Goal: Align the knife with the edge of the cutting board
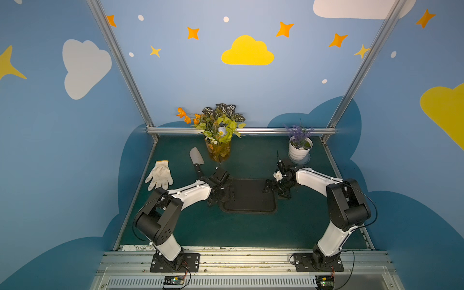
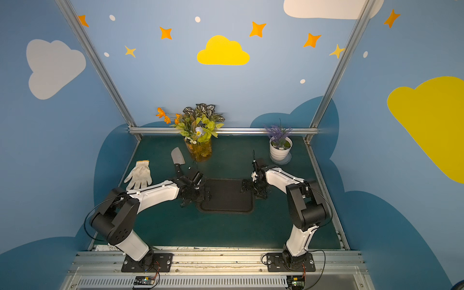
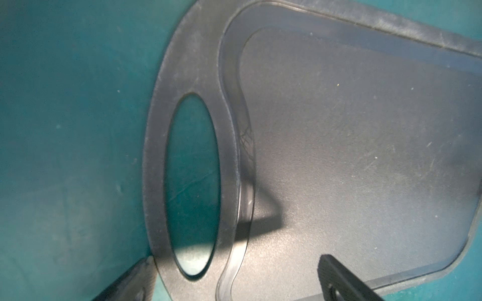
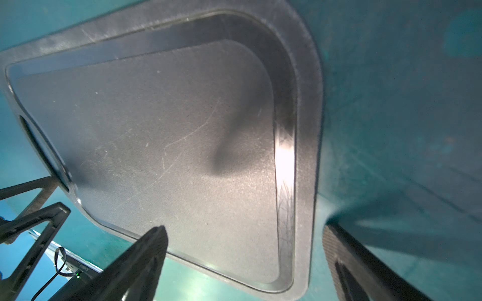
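The black cutting board point(image 1: 251, 198) lies flat on the green table between my two arms. In the left wrist view, its handle slot sits beneath my open left gripper, whose fingers are spread around the handle end with nothing held. At the opposite end, my right gripper is open too, one fingertip over the board and the other just beyond its outer rim. Behind the left arm lies the knife point(image 1: 196, 155), a broad grey blade pointing to the back, its dark handle point(image 1: 198, 170) partly hidden by the arm. Neither gripper touches the knife.
A white glove point(image 1: 160, 175) rests at the left. Along the back stand a flower vase point(image 1: 219, 148) and a white pot of lavender point(image 1: 299, 150). Bare table point(image 1: 251, 232) stretches in front of the board.
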